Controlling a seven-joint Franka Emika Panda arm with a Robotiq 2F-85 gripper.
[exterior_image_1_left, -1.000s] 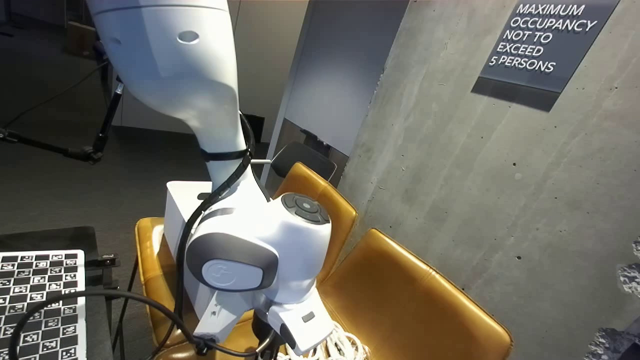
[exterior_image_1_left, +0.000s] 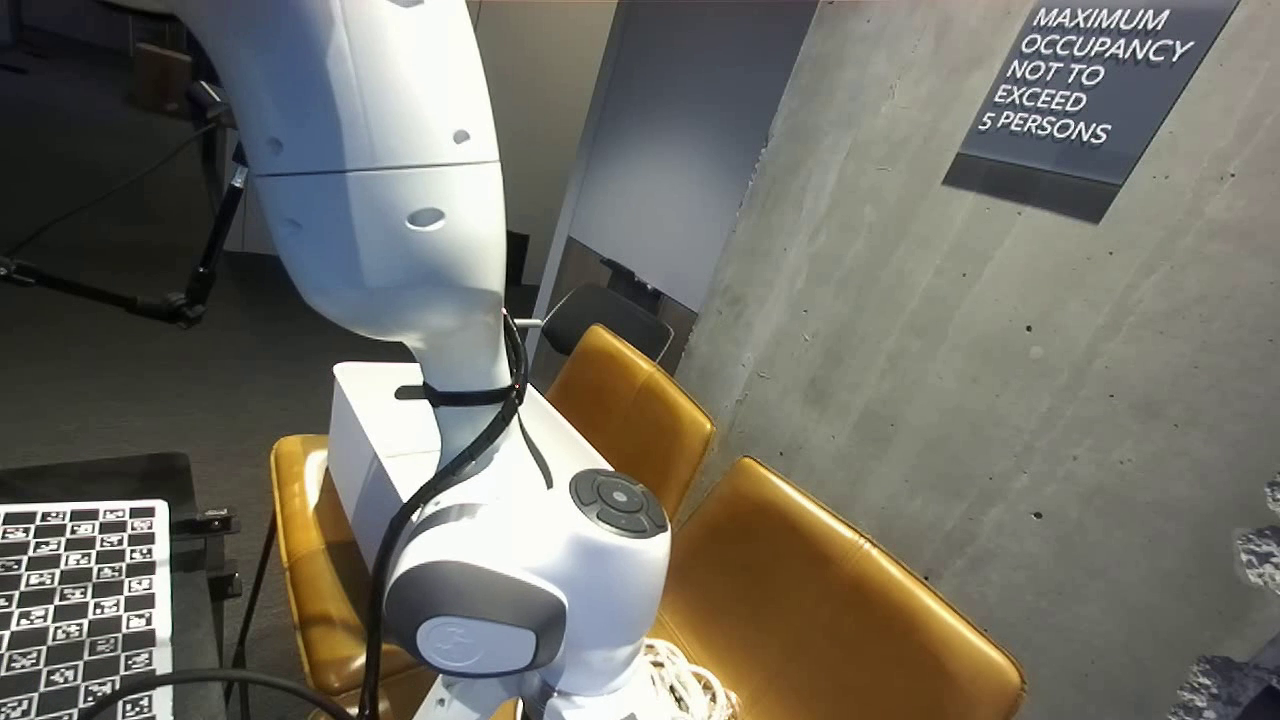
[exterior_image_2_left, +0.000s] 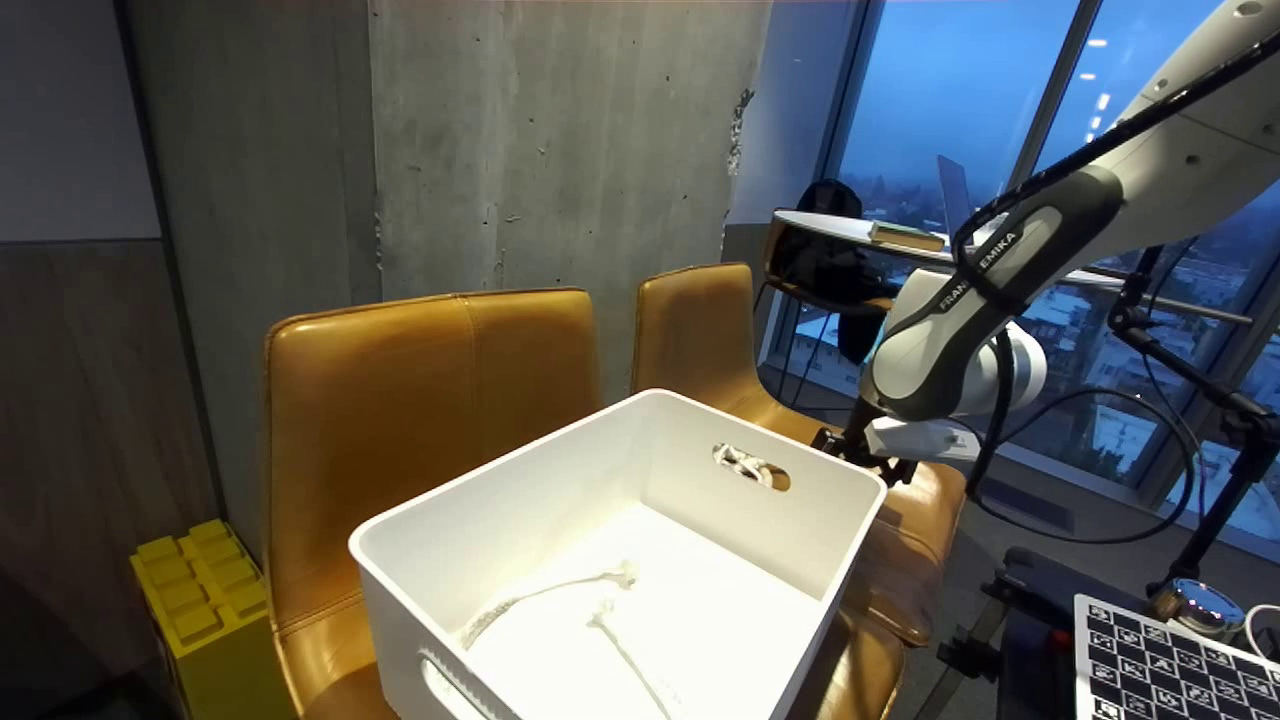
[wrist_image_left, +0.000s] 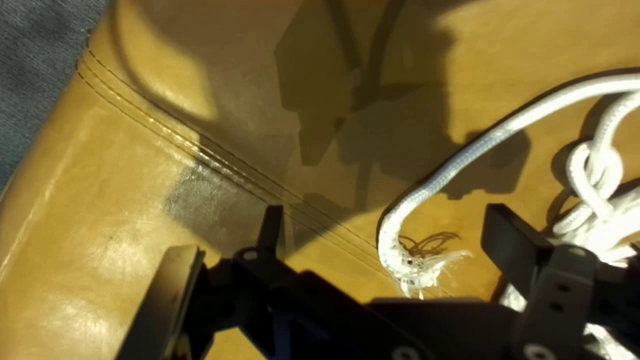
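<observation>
In the wrist view my gripper stands open above a tan leather chair seat (wrist_image_left: 108, 240), nothing held in it. A white rope (wrist_image_left: 474, 150) curves over the seat, and its frayed end (wrist_image_left: 417, 270) lies between the two fingers in that view. More rope, knotted (wrist_image_left: 600, 168), runs off to the right, partly behind the right finger (wrist_image_left: 516, 246). In exterior view 2 the gripper (exterior_image_2_left: 858, 450) is low over the chair beyond the white bin, partly hidden. Exterior view 1 shows the rope coil (exterior_image_1_left: 690, 684) beside the arm; the gripper is out of sight there.
A white bin (exterior_image_2_left: 480, 480) with two short rope pieces (exterior_image_2_left: 624, 654) inside stands on the neighbouring chair (exterior_image_2_left: 432, 396). Chair backs (exterior_image_1_left: 840, 588) and a concrete wall (exterior_image_1_left: 960, 360) border the seat. A checkered board (exterior_image_1_left: 84, 600) lies at the left. A cable loops off the arm.
The arm has come down toward the chair seat with the rope. In exterior view 1 the wrist has dropped to the lower edge of the picture.
</observation>
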